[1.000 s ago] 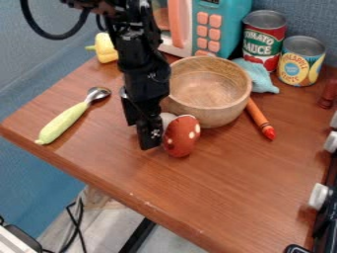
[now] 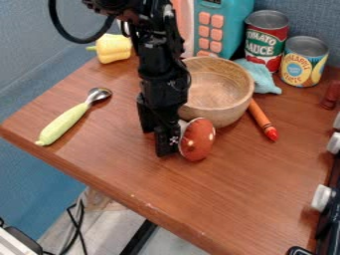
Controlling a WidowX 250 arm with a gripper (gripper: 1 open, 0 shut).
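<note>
The black gripper (image 2: 178,137) reaches down from the top to the middle of the wooden table, just in front of a wooden bowl (image 2: 226,90). A reddish-brown egg-shaped object (image 2: 198,141) with white speckles is at its fingertips, on their right side. Whether the fingers are closed on it cannot be told.
A pale green-handled scoop (image 2: 64,122) lies at left, a yellow toy (image 2: 111,48) behind. An orange crayon (image 2: 261,120) lies right of the bowl. Two cans (image 2: 264,42), a blue cloth (image 2: 257,76) and a teal microwave (image 2: 213,20) stand at the back. The front table is clear.
The gripper has shifted to the right and its pose has changed; the egg-shaped object has moved slightly right and tilted. The bowl looks nearly unchanged.
</note>
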